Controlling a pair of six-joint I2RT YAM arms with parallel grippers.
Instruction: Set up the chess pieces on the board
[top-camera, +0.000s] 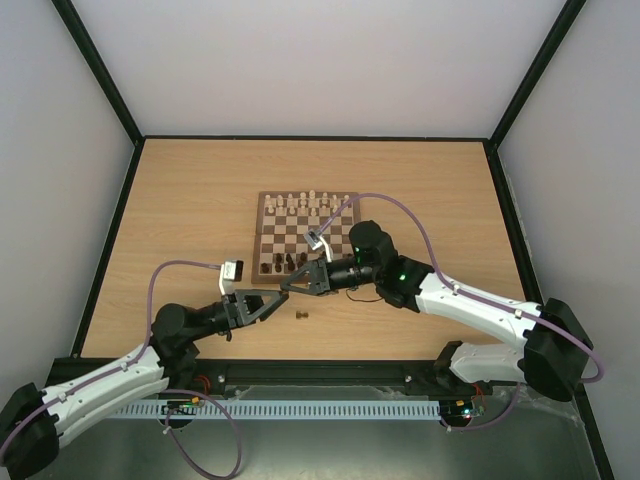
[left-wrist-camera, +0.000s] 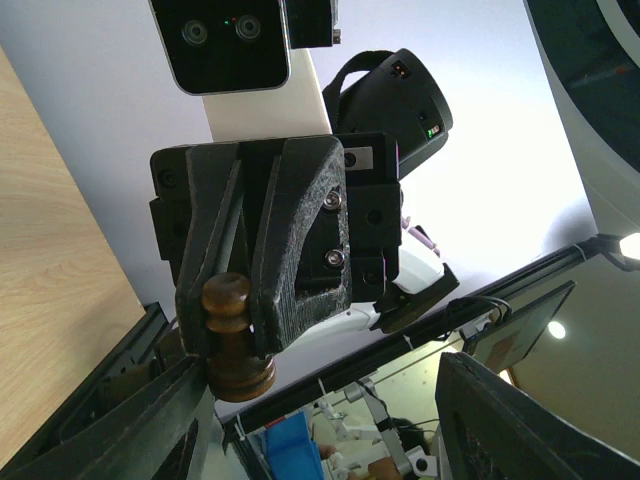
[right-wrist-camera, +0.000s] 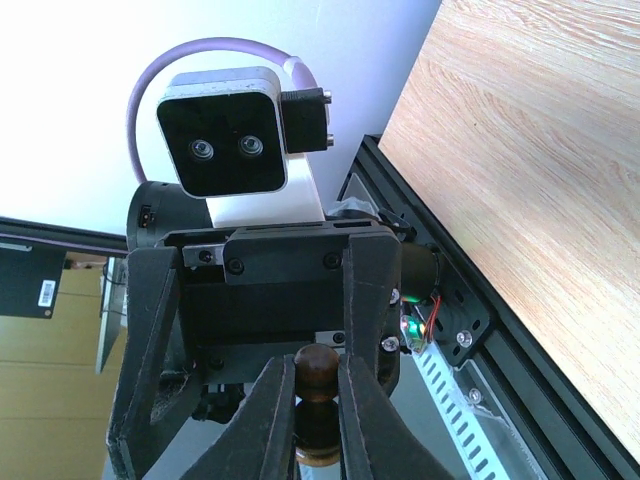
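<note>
In the top view the chessboard (top-camera: 257, 235) bears light pieces (top-camera: 311, 197) along its far side and a few dark pieces (top-camera: 290, 262) at its near left. Just in front of it the grippers meet tip to tip. My right gripper is shut on a dark brown chess piece (left-wrist-camera: 228, 310), seen between its fingers in both wrist views. My left gripper stands open, its fingers spread around that area. A small brown piece (top-camera: 302, 315) also shows below the right gripper, apart from both; whether it is the same piece I cannot tell.
Bare wooden table (top-camera: 190, 220) lies left of the board, with more free room to its right. A dark cable (top-camera: 365, 298) loops under the right arm. The right arm covers the board's near right corner.
</note>
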